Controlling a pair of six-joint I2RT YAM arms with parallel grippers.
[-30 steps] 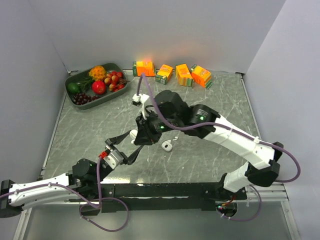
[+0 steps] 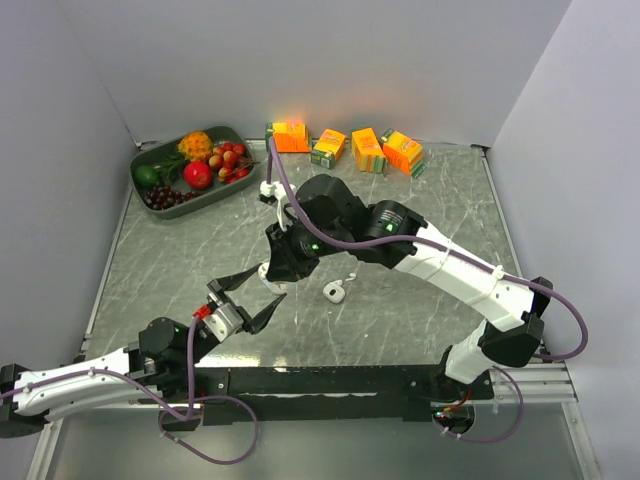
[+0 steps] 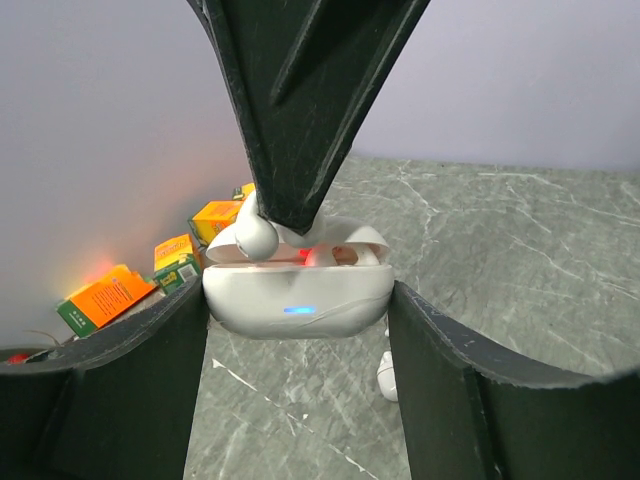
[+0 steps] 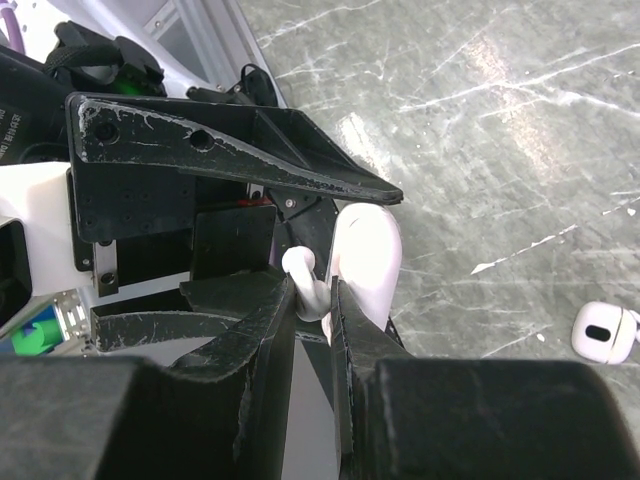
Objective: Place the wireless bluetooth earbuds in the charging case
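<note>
The white charging case is clamped between the fingers of my left gripper, its lid raised and a small blue light on its front. My right gripper is shut on a white earbud, directly over the open case. In the left wrist view, the black fingertip of the right gripper reaches down to the case opening, with the earbud's rounded white parts beside it at the rim. How deep the earbud sits cannot be told. Another whitish shape shows inside the case at right, partly hidden.
A small white item with a dark oval lies on the table right of the grippers. Orange boxes stand along the back wall; a dark tray of fruit is at back left. The table's right side is mostly clear.
Compared with one second ago, my right gripper has shifted slightly left over the case, and its arm has turned a little. The left arm has moved only slightly. Both grips look unchanged.
</note>
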